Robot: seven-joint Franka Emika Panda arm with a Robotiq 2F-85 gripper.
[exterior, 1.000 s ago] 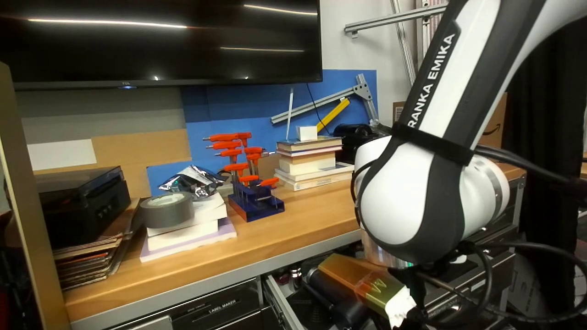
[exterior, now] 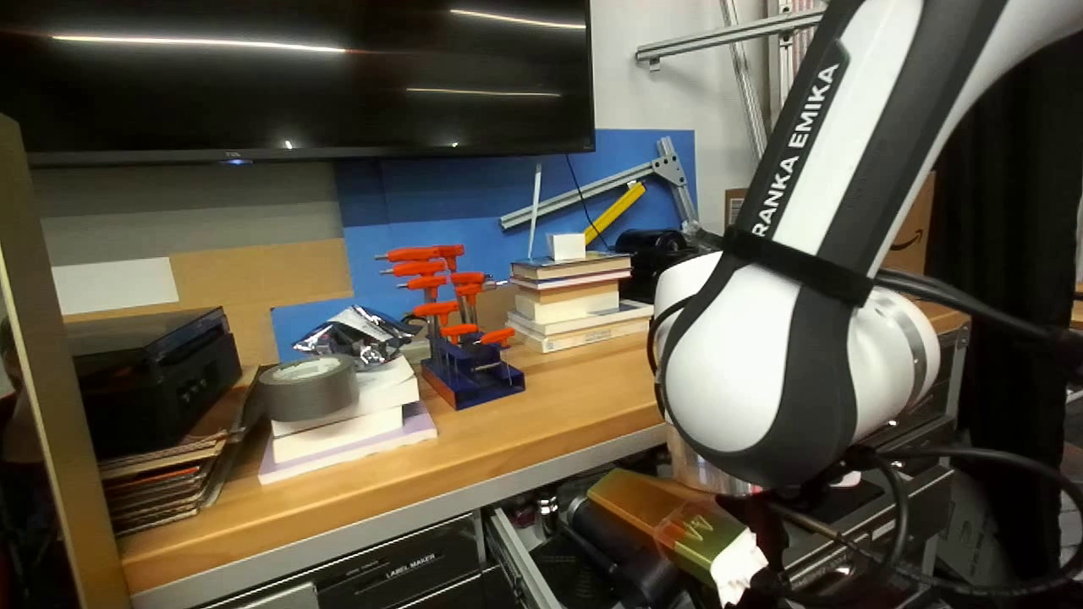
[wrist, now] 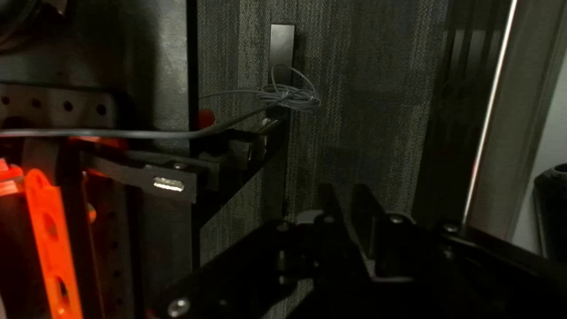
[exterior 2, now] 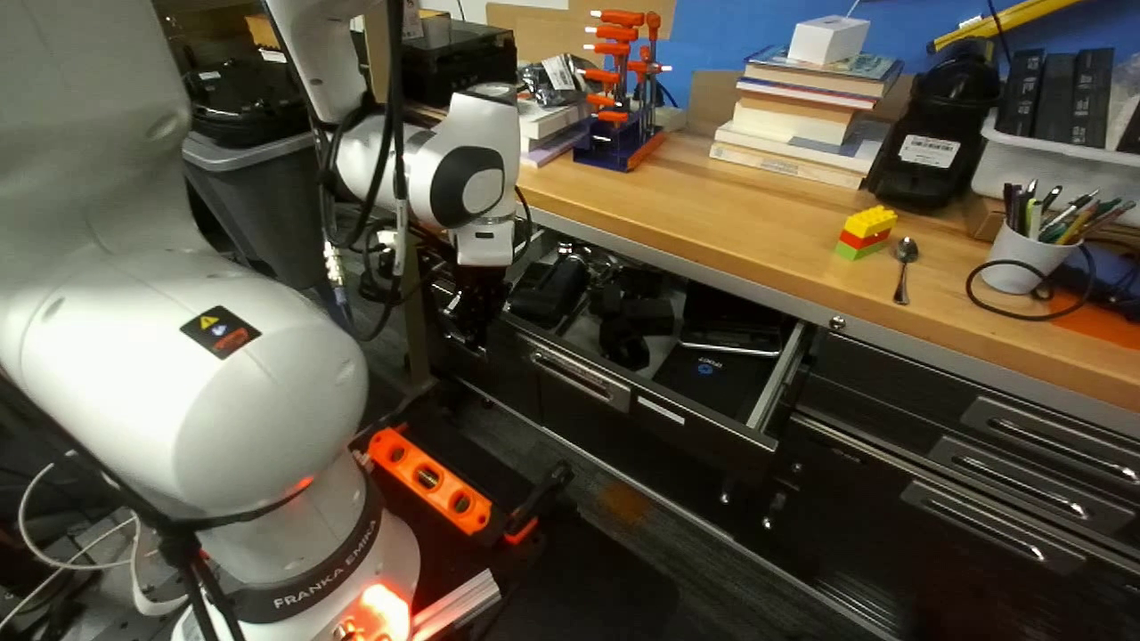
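Observation:
My gripper shows in the wrist view above the dark carpet. Its dark fingers stand close together, shut, with a narrow gap; the dark makes it impossible to tell what is between them. From exterior view 2, the gripper [exterior 2: 470, 310] points down by the front left corner of the pulled-out drawer [exterior 2: 652, 397]. Dark items lie in that drawer, among them a black case [exterior 2: 711, 369]. In exterior view 1 an orange and green box [exterior: 660, 523] marked "AA" lies close beside the gripper, whose fingertips are hidden there.
On the wooden desk [exterior 2: 737, 235] are stacked books [exterior 2: 807, 107], red-handled tools [exterior 2: 620, 69], toy bricks [exterior 2: 866, 233], a spoon [exterior 2: 904, 267] and a pen cup [exterior 2: 1023, 262]. An orange level [exterior 2: 429, 479] lies near the arm's base. A cable [wrist: 289, 98] is coiled below.

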